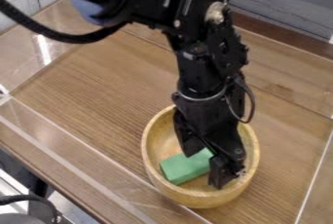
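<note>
My gripper [208,156] reaches down from the top of the camera view into a round yellow bowl [164,138], its fingers standing open at the bowl's middle and right. A green block [180,168] lies tilted on the bowl's floor at the left, just beside and partly under the fingers. Whether the fingers touch it I cannot tell.
The wooden table [92,92] is clear to the left and right of the bowl. A pale ledge [283,18] runs along the back right. A black cable lies at the lower left corner.
</note>
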